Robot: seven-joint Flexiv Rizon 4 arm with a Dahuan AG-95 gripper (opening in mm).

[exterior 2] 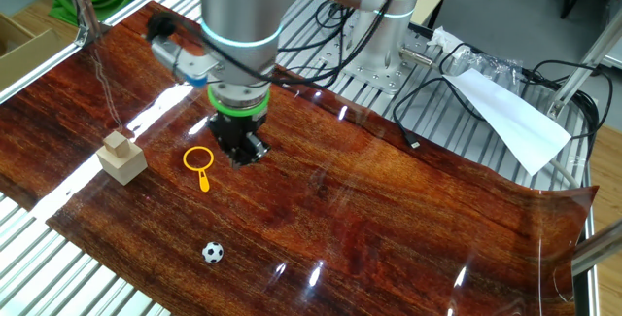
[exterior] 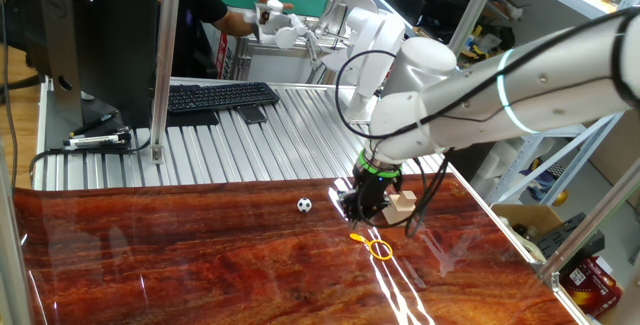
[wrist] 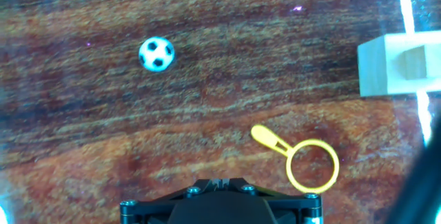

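My gripper shows at the bottom edge of the wrist view, its black fingertips close together and nothing visible between them. In exterior view 2 the gripper (exterior 2: 243,153) hangs above the wooden board, to the right of a yellow-orange ring with a handle (exterior 2: 205,182). The ring (wrist: 293,152) lies flat, ahead and to the right of the fingertips in the wrist view. A small black-and-white ball (wrist: 157,54) rests farther off to the left. On the right stands a pale wooden block (wrist: 393,79) with a smaller cube (exterior 2: 117,143) on top.
A glossy brown wood-grain board (exterior 2: 389,209) covers the work area, largely bare on the ball's far side from the block. Ribbed metal table (exterior: 290,135) shows beyond it, with a keyboard (exterior: 222,96). A white sheet (exterior 2: 507,117) lies near the arm's base.
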